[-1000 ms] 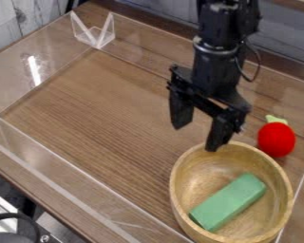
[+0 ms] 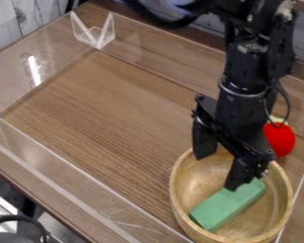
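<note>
My black gripper (image 2: 231, 150) reaches down from the top of the view to over a tan bowl (image 2: 190, 197) at the lower right, its fingers spread open above the bowl's back part. In the bowl a flat green block (image 2: 228, 204) lies at a slant. Nothing shows held between the fingers. A red round object (image 2: 281, 141) sits just behind the bowl on the right, partly beside the gripper.
The wooden table (image 2: 91, 114) is mostly clear in the middle and left. A clear plastic piece (image 2: 94, 28) stands at the back left. The table's edges show at left and along the back.
My gripper has come down and toward the front, from behind the bowl to over it. The bowl, green block and red object look unmoved.
</note>
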